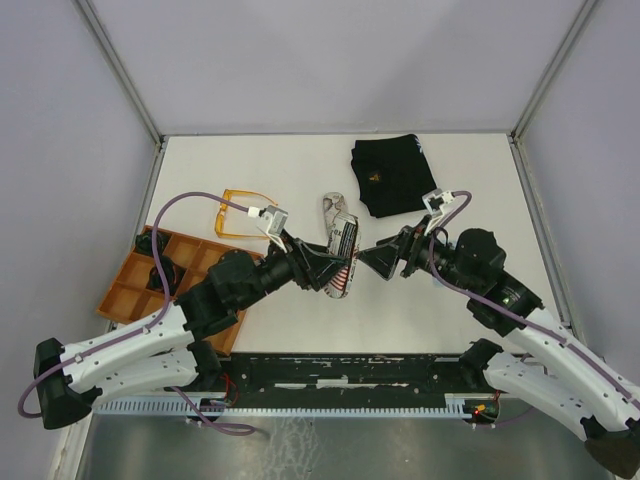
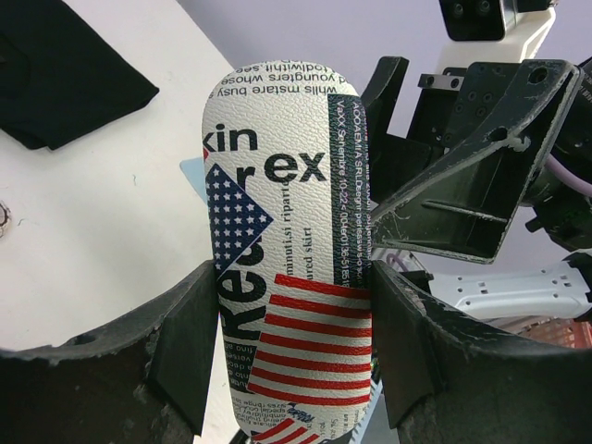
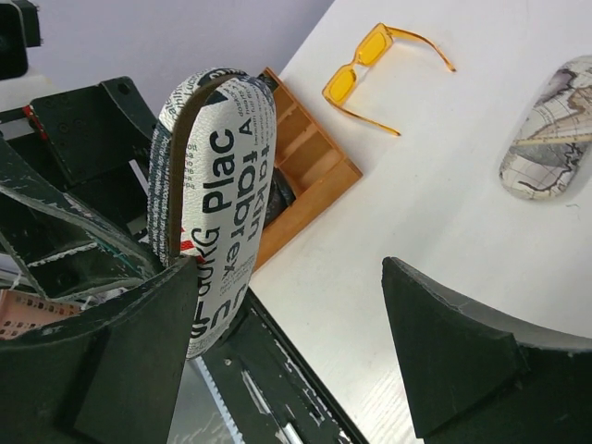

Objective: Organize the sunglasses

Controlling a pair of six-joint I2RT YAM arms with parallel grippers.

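Note:
A glasses case printed with newsprint and a US flag (image 2: 291, 231) stands upright between the fingers of my left gripper, which grips it at centre. My right gripper faces it from the right, fingers apart; the case's edge is at its left finger, touching or just behind, I cannot tell. Yellow sunglasses (image 1: 228, 205) lie on the table at upper left. A map-print case (image 3: 546, 125) lies at the back middle. The orange compartment box (image 1: 125, 300), holding dark items, is at left, partly hidden by my left arm.
A folded black cloth (image 1: 390, 165) lies at the back right. A small light-blue item is partly hidden under my right arm. The white table (image 1: 250, 160) is otherwise clear at the back left and front middle.

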